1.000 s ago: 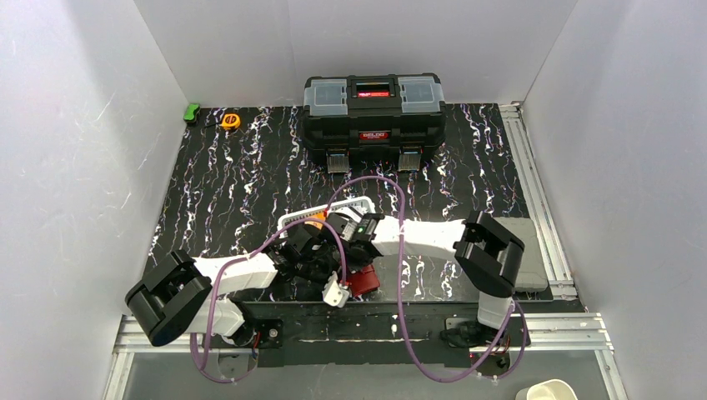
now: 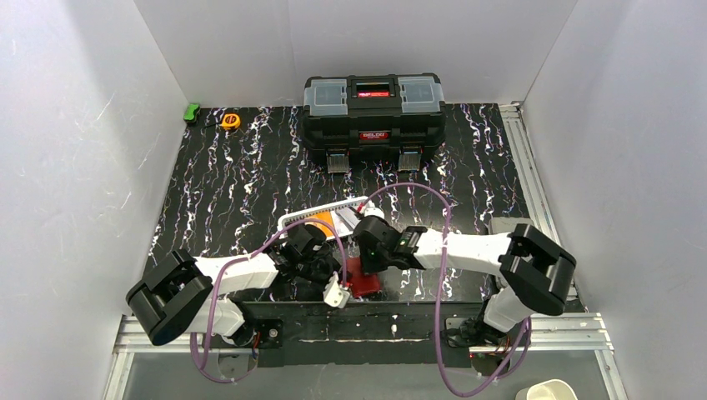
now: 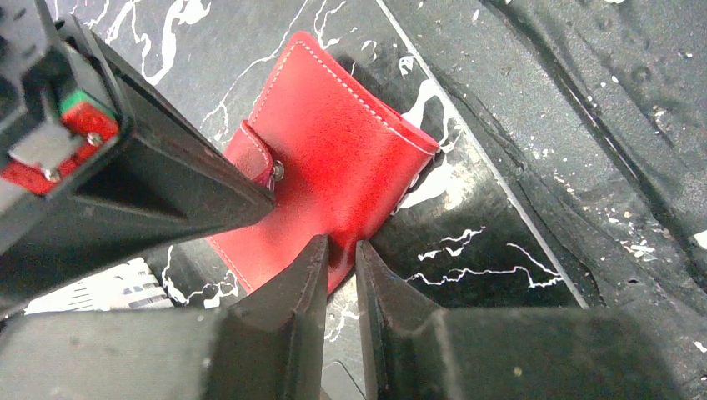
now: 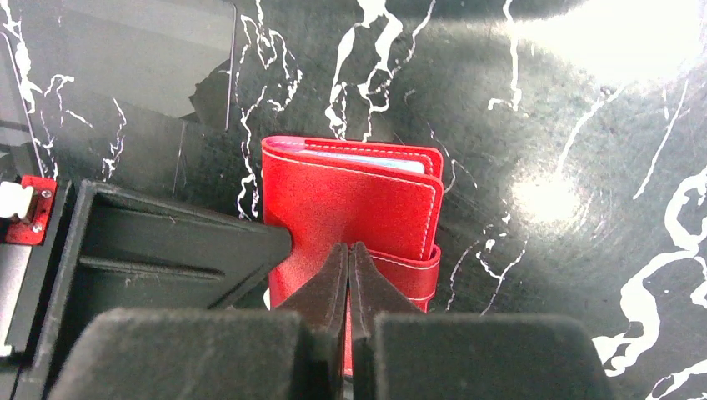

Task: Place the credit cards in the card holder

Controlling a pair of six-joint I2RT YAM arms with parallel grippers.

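The red card holder [image 2: 364, 283] lies near the table's front edge, partly hidden by the arms from above. My left gripper is shut on one edge of the holder [image 3: 333, 142]. In the right wrist view a pale card edge [image 4: 375, 158] shows inside the holder's open top. My right gripper is shut, its fingertips over the holder's front beside the snap strap [image 4: 408, 275]; nothing shows between them. The left wrist view has the right gripper's dark finger [image 3: 208, 192] against the strap.
Behind the arms stands a white basket [image 2: 292, 218] with orange and white contents. A black toolbox [image 2: 373, 121] fills the back middle. Orange tape [image 2: 230, 122] and a green item [image 2: 192, 112] lie back left. Under the right arm is a grey pad [image 2: 510, 223].
My right arm and gripper have shifted to the right in the top view, uncovering more of the basket and the red holder. The left arm has stayed in place.
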